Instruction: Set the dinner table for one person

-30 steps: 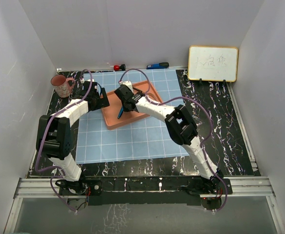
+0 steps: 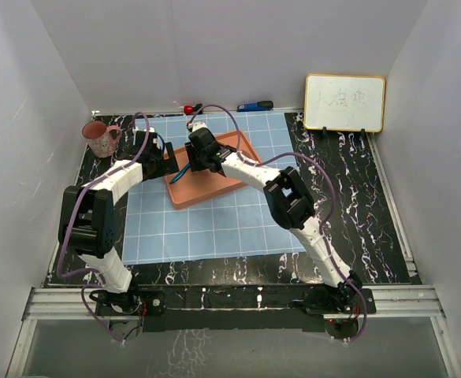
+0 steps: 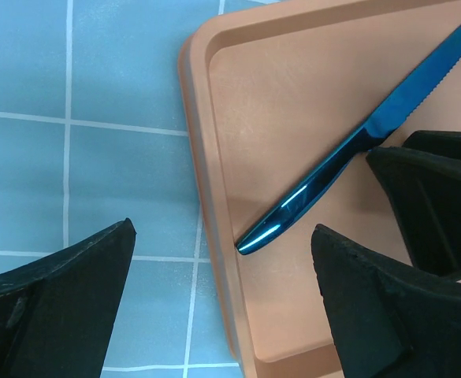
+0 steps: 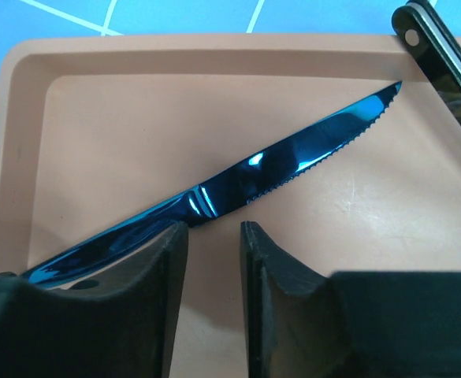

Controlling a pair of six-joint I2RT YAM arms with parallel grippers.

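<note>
A shiny blue serrated knife (image 4: 238,183) lies slantwise in a peach-coloured tray (image 2: 206,191). Its handle end (image 3: 273,228) rests close to the tray's left wall. My right gripper is low over the tray, its fingers apart with a narrow empty gap; one fingertip meets or nearly meets the knife's middle. At the tray's left rim, my left gripper hangs open, holding nothing. Another utensil with a black riveted handle (image 4: 443,67) leans across the tray's back rim in the right wrist view.
A patterned mug (image 2: 99,138) stands at the back left. A blue-handled tool (image 2: 255,106) and a red-black item (image 2: 192,109) lie by the back wall. The blue tiled mat (image 2: 191,236) is clear in front; a whiteboard (image 2: 344,102) stands back right.
My right gripper has shifted left across the tray. The blue knife has slid left and swung to a flatter slant. The left arm has stayed put.
</note>
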